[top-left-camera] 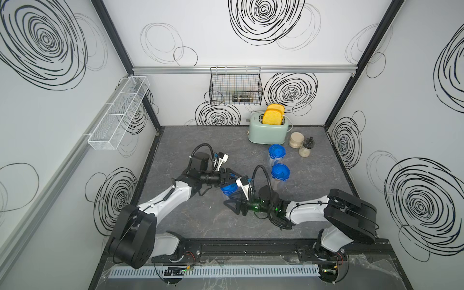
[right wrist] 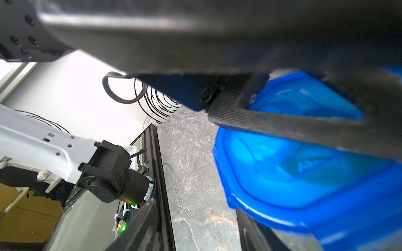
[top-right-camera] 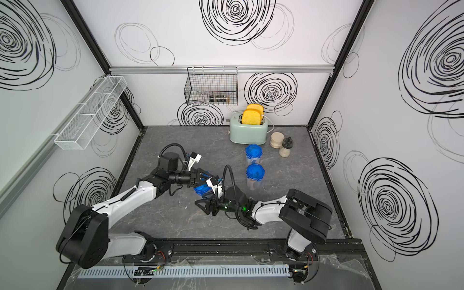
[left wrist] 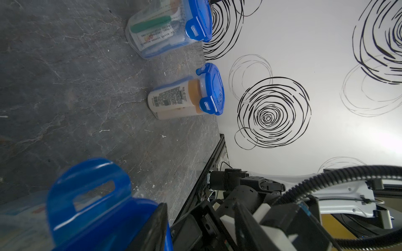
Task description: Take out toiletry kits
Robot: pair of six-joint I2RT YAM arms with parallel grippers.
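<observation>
A blue-lidded container (top-left-camera: pixel 228 189) is between my two grippers near the front middle, largely hidden by them. My left gripper (top-left-camera: pixel 231 177) is shut on it from the left, at the lid. My right gripper (top-left-camera: pixel 234 203) is shut on it from the front right. In the right wrist view the blue lid (right wrist: pixel 268 167) fills the right side; in the left wrist view its raised tab (left wrist: pixel 88 171) shows close up. Two more clear containers with blue lids (top-left-camera: pixel 280 171) (left wrist: pixel 209 90) stand to the right, with items inside.
A mint toaster (top-left-camera: pixel 267 135) with yellow slices stands at the back, beside a beige jar (top-left-camera: pixel 296 140) and a shaker (top-left-camera: pixel 305 149). A black wire basket (top-left-camera: pixel 235 87) and a white rack (top-left-camera: pixel 116 113) hang on the walls. The left back of the counter (top-left-camera: pixel 183 137) is clear.
</observation>
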